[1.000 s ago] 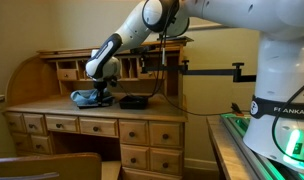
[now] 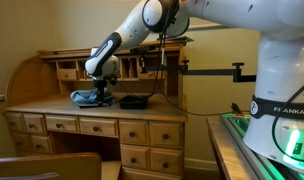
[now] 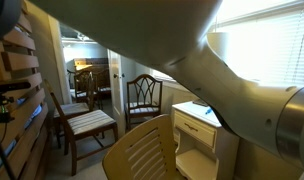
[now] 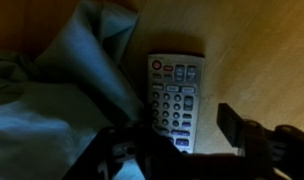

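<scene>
A grey remote control (image 4: 176, 98) with rows of buttons and a red button near its top lies on the wooden desktop in the wrist view. My gripper is open over its lower end, with a dark finger at either side. Bare wood shows between the remote and the right finger; whether the left finger touches it is hard to tell. Bluish-grey cloth (image 4: 54, 115) bunches close along the remote's left side. In exterior view 1 the gripper (image 2: 103, 96) is down at the desk beside the blue cloth (image 2: 86, 98), and the remote cannot be made out.
A black tray (image 2: 135, 102) stands on the desk (image 2: 157, 115) to the right of the gripper. Pigeonholes (image 2: 68, 72) rise along the back. Clear desktop runs along the front and right. Exterior view 2 shows chairs (image 3: 144, 95) and a white cabinet (image 3: 199, 140).
The arm stays in nearly the same place over the desk. No clear movement of the cloth or tray shows.
</scene>
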